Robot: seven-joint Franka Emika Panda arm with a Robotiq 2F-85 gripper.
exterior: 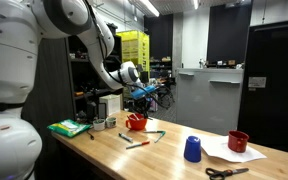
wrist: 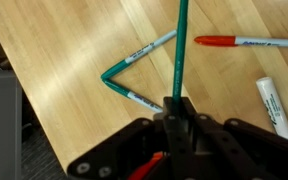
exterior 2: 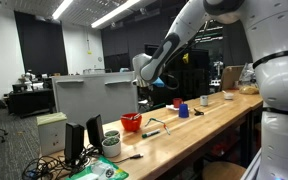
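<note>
A long green pen (wrist: 180, 40) stands up from between the fingers of my gripper, which is shut on it in the wrist view. Exterior view 1 shows the wrist above the table at the red bowl (exterior: 136, 122); the fingertips are too small to make out there. The same red bowl (exterior 2: 131, 122) is in exterior view 2. On the wood below lie two green-capped markers (wrist: 142, 55) meeting in a V, a red-capped marker (wrist: 249, 42) and a white marker (wrist: 274, 107).
A blue cup (exterior: 192, 149), scissors (exterior: 224, 174) and a red mug (exterior: 238, 142) on white paper stand to the right. Small pots (exterior: 99, 124) and a green packet (exterior: 68, 128) are at the left. The table's front middle is clear.
</note>
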